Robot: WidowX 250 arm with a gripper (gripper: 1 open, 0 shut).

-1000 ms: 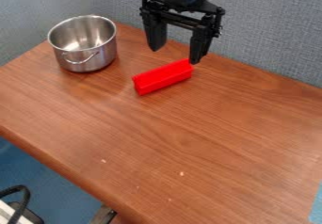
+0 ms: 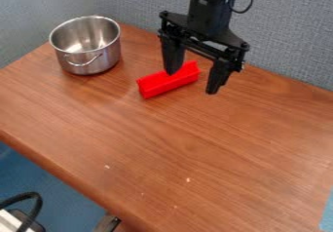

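Note:
My black gripper [image 2: 194, 71] hangs open over a red block [image 2: 162, 83], its two fingers spread wide. One finger shows in front of the block, hiding part of it; the other is to the right of the block, with a space between them. Whether the finger in front touches the block, I cannot tell. The block lies on the wooden table [image 2: 166, 158] near its back.
A steel pot [image 2: 86, 43] with a wire handle stands at the back left, left of the block. Grey padded walls line the back. The front and right of the table are clear. Cables and a small device sit off the table at the lower left.
My gripper has come down and a little to the right, from above the block to around its level, still open. The block and pot have not visibly moved.

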